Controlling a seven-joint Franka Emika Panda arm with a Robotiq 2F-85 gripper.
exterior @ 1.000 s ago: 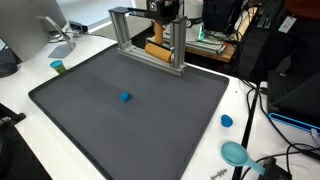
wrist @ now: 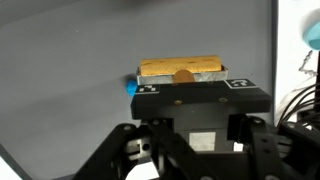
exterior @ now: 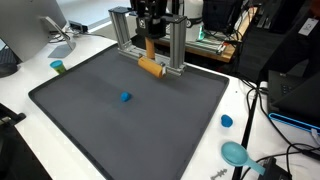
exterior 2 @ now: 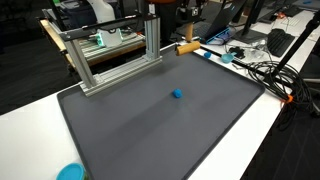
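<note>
A wooden mallet-like tool, with an orange-tan head [exterior: 152,67] and an upright handle, is near the far edge of the dark grey mat [exterior: 112,118]. My gripper [exterior: 150,38] is above the head, shut on the handle. From the other side, exterior view 2 shows the head [exterior 2: 188,47] beyond the mat's far side. In the wrist view the head [wrist: 180,66] lies crosswise past the fingertips, and the handle's round section [wrist: 183,76] sits between them. Whether the head touches the mat, I cannot tell. A small blue block [exterior: 125,97] rests on the mat.
A silver metal frame [exterior 2: 110,75] stands at the mat's edge, close behind the tool. Another blue piece [exterior: 227,121] and a teal bowl [exterior: 240,156] are to the right in exterior view 1. A teal-topped cup [exterior: 58,66] stands left; much of the mat is clear.
The tool and gripper have moved lower in exterior view 1, away from the metal frame toward the mat, with a slight shift left. The blue block has stayed put.
</note>
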